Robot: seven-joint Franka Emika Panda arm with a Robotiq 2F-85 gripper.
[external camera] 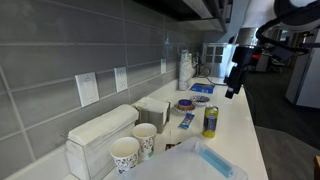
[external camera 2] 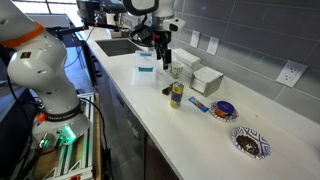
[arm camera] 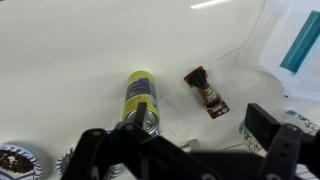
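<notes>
My gripper (external camera: 233, 88) is open and empty, held above the counter. In the wrist view its dark fingers (arm camera: 268, 130) stand wide apart along the lower edge. A yellow can (external camera: 210, 121) stands upright on the counter, clear of the gripper; in the wrist view the can (arm camera: 141, 100) shows beyond the left finger. A small dark-wrapped bar (arm camera: 207, 92) lies to its right. Near the wall is a blue packet (external camera: 187, 120). A pale bin or tray (external camera: 170, 163) in the foreground carries a blue-topped item (external camera: 215, 162).
Two patterned paper cups (external camera: 125, 153) stand along the wall beside white boxes (external camera: 100, 130). In exterior view 2, a blue-and-red bowl (external camera 2: 222, 109) and a patterned plate (external camera 2: 250, 142) sit right of the can. The counter's front strip (external camera 2: 190, 145) is clear.
</notes>
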